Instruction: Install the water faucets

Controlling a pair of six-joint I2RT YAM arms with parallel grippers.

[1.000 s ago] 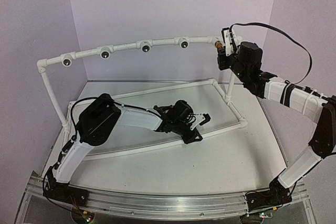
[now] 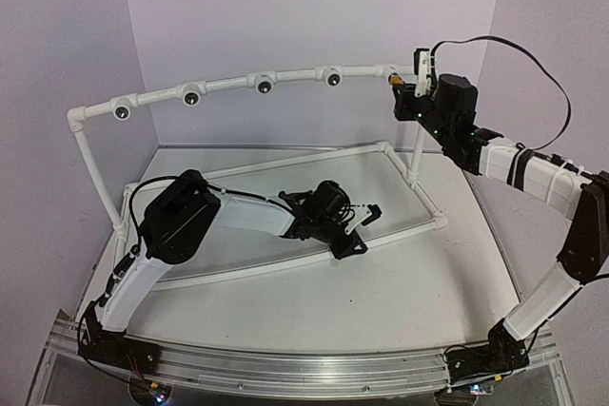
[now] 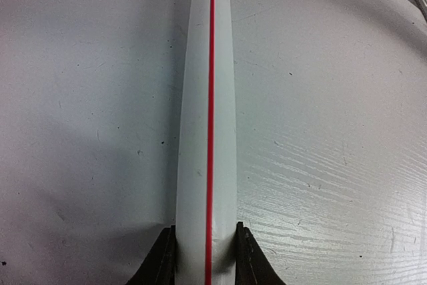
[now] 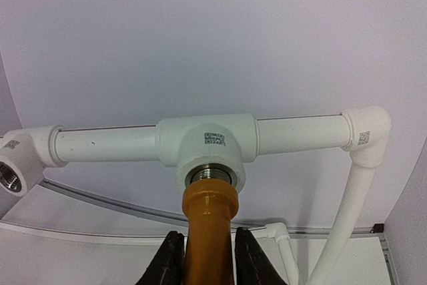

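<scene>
An orange-brown faucet [image 4: 209,231] sits between the fingers of my right gripper, which is shut on it. Its collared end meets the threaded metal mouth of a white tee fitting [image 4: 203,141], the rightmost on the upper pipe. How deep the thread is engaged cannot be seen. In the top view, my right gripper [image 2: 402,92] is up at that fitting. My left gripper is shut on the front bottom pipe [image 3: 207,131], white with a red stripe, its fingers on either side.
Several other tee fittings along the upper pipe [image 2: 228,83] show dark open mouths. A corner elbow [image 4: 368,133] and upright pipe stand right of the faucet. The white table [image 2: 314,316] is bare in front of the frame.
My right gripper has turned about the faucet's axis and shifted slightly, its wrist tilting more upright. The left arm shows no visible change.
</scene>
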